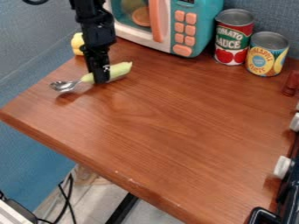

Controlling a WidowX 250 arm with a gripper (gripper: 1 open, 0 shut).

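The black gripper [100, 73] reaches down at the back left of the wooden table, its tip at a pale yellow-green object [119, 70], corn-like, lying slanted. A silver spoon's bowl is just left of it, toward the left edge; the yellow-green object is the spoon's own handle, at the gripper's tip. Whether the fingers are shut on anything is hard to tell, as the dark tip hides the contact.
A teal toy microwave [186, 26], a tomato sauce can [232, 39] and a yellow can [267, 55] stand along the back. A small red bottle [292, 85] and black appliance edge [282, 197] are at the right. The table's middle is clear.
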